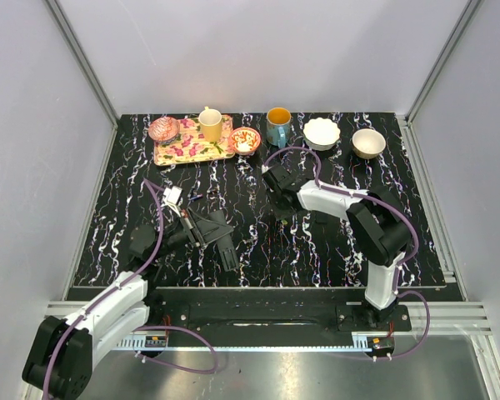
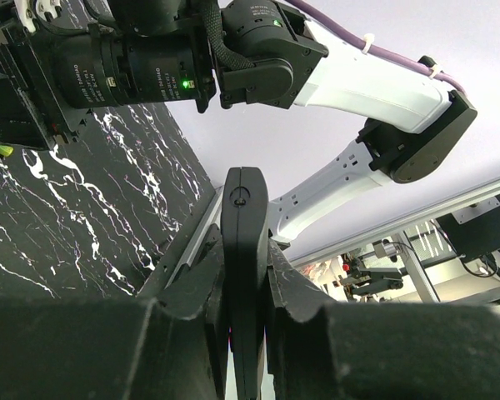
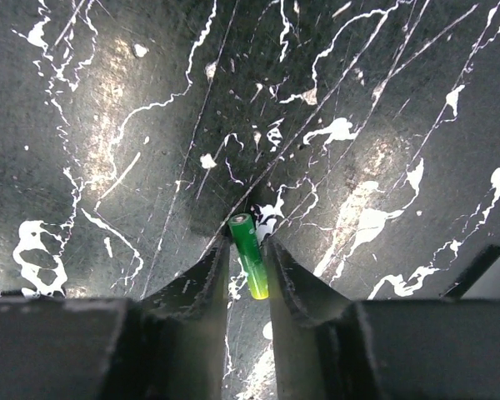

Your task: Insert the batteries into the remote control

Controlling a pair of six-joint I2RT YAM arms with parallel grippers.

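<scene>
A slim black remote control stands upright in the left wrist view, with my left gripper shut on it. From above, the remote is tilted over the left-middle of the table. In the right wrist view a green battery with a yellow-green end lies on the dark marbled table. My right gripper is part open around it, one fingertip at each side; no firm grip shows. The remote's battery compartment cannot be made out.
A small dark flat piece lies right of the right gripper. Small thin items lie left of centre. Along the back stand a floral tray, a yellow mug, a blue-orange mug and several bowls. The front centre is clear.
</scene>
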